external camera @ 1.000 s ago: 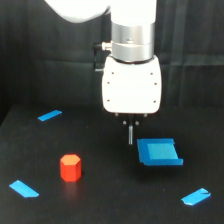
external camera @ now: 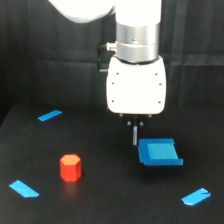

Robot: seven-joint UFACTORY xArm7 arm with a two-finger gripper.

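A red six-sided block [external camera: 70, 168] stands on the dark table at the left front. To the right of the middle is a blue square tray [external camera: 161, 152] with a lighter blue inside. My gripper [external camera: 135, 134] hangs pointing down beneath its white housing [external camera: 136, 87], by the tray's left edge in this view. Its fingers are thin and dark, seen nearly edge-on, so their opening is unclear. Nothing shows between or below them. How high the tips are above the table is hard to judge. The red block is well away to the gripper's left.
Blue tape strips lie at the back left [external camera: 50, 115], the front left [external camera: 24, 188] and the front right [external camera: 196, 197]. A dark curtain closes off the back. Bare black table lies between the red block and the tray.
My arm and gripper have shifted slightly to the right, closer to the tray's left edge in the view. The red block and the tray have not moved.
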